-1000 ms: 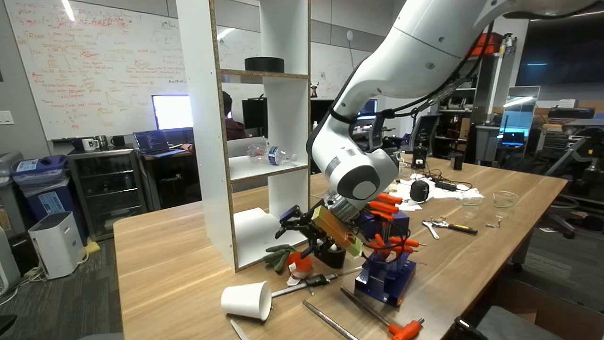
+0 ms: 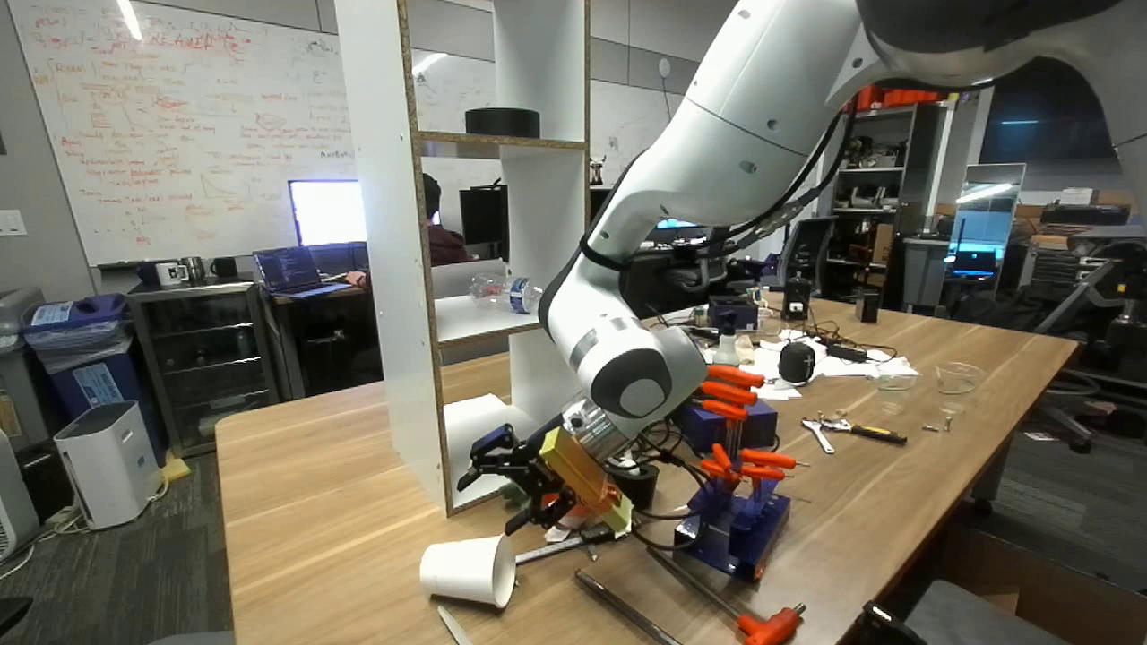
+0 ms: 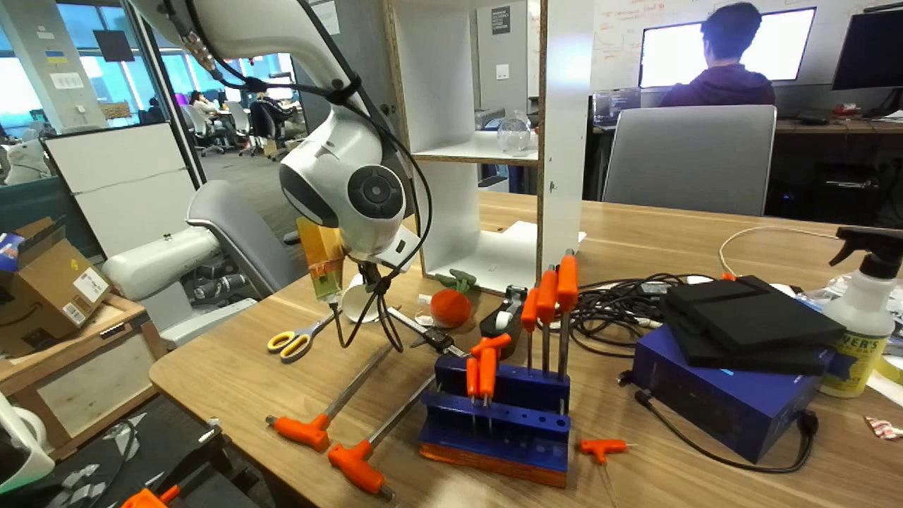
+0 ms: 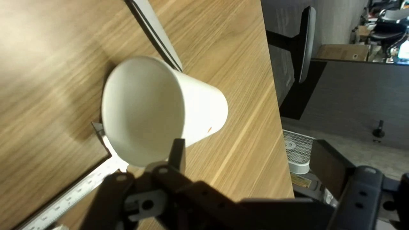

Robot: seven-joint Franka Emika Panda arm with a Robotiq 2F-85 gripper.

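Observation:
A white cup [image 2: 470,571] lies on its side on the wooden table; in the wrist view the mouth of the cup [image 4: 143,111] faces the camera's left. My gripper [image 2: 489,493] hangs above the table between the cup and the shelf, its black fingers spread wide. In the wrist view, one of the fingers [image 4: 177,156] overlaps the cup's lower edge, while the other stands far to the right. Nothing shows between them. The second exterior view has the cup [image 3: 360,300] partly behind cables, with the fingers mostly hidden.
A white shelf [image 2: 421,322] stands just behind the gripper. Calipers [image 4: 73,197] and a blade [image 4: 157,32] lie beside the cup. Near the arm are a blue tool rack [image 3: 495,432] with orange-handled keys, an orange ball-like object [image 3: 450,308] and scissors [image 3: 293,343]. Bare table lies left of the cup.
The arm has swung left in the first exterior view, bringing the gripper nearer the cup and across the green and orange object. The cup has not moved.

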